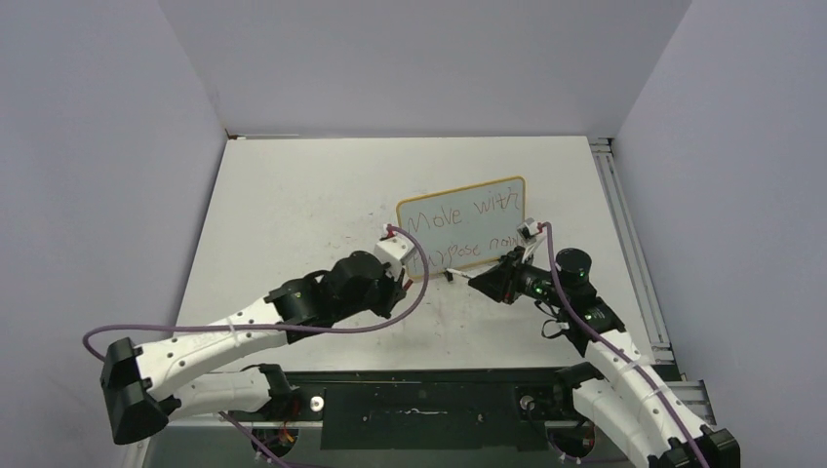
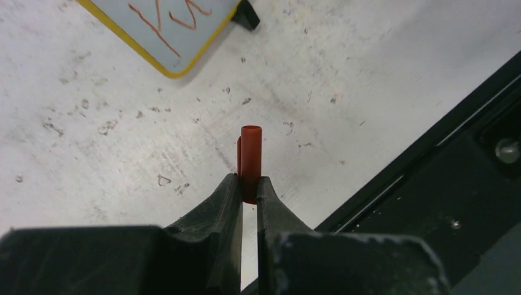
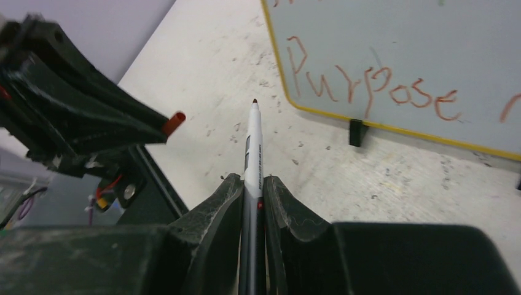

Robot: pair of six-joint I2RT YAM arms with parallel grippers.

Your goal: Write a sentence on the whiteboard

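The whiteboard (image 1: 458, 210), yellow-edged, lies on the table and bears "Move with Purpose now" in red handwriting; my arms partly cover its lower line in the top view. My left gripper is shut on a red marker cap (image 2: 251, 153), held off the board's lower-left corner. A white marker (image 3: 254, 147) with a bare dark red tip stands between the fingers of my right gripper, which is shut on it. From the right wrist view, the red cap sticks out of the left gripper's tips, apart from the marker.
Black clips (image 3: 357, 132) sit on the board's lower edge. The white table (image 1: 302, 205) has faint red specks and is clear left of the board. A dark panel (image 1: 434, 414) runs along the front edge.
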